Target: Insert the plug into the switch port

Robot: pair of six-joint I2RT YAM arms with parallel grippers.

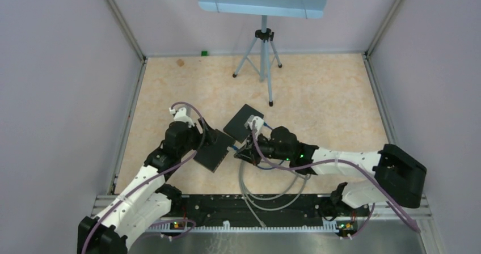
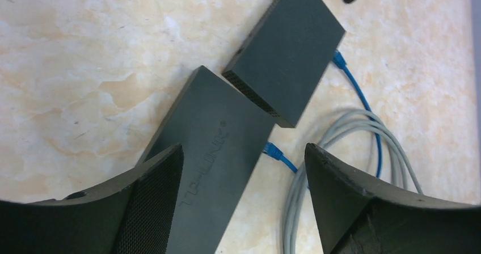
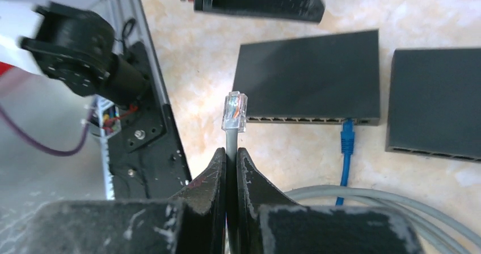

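Observation:
A clear plug (image 3: 235, 112) sticks out ahead of my right gripper, which is shut on its grey cable just behind it. In the right wrist view the plug overlaps the port edge of the nearer black switch (image 3: 312, 75), left of its blue-cabled port; whether they touch, I cannot tell. The left wrist view has this switch lettered TP-LINK, between and beyond the spread fingers of my left gripper. That gripper stands open over the switch's left side, holding nothing.
A second black switch (image 2: 289, 50) lies beside the first. One blue cable (image 3: 345, 169) leaves the near switch's port edge. Loops of grey cable (image 1: 272, 197) lie at the table's front, and a tripod (image 1: 264, 55) stands at the back.

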